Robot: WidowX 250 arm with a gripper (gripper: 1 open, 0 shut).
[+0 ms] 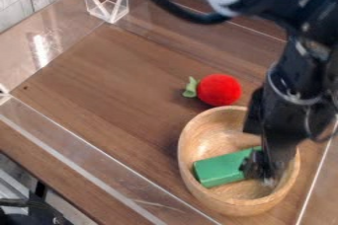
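A light wooden bowl [205, 193] sits at the lower right of the table, holding a green block [219, 169]. My black gripper [271, 160] reaches down over the bowl's right side, close beside the block; it is blurred, and the space between its fingers is hard to make out. A red plush fruit with a green leaf, like a strawberry [219, 90], lies behind the bowl, apart from it.
The wooden table [113, 91] is clear on the left and centre. Clear plastic strips and a small clear bracket [109, 7] run along its left edges.
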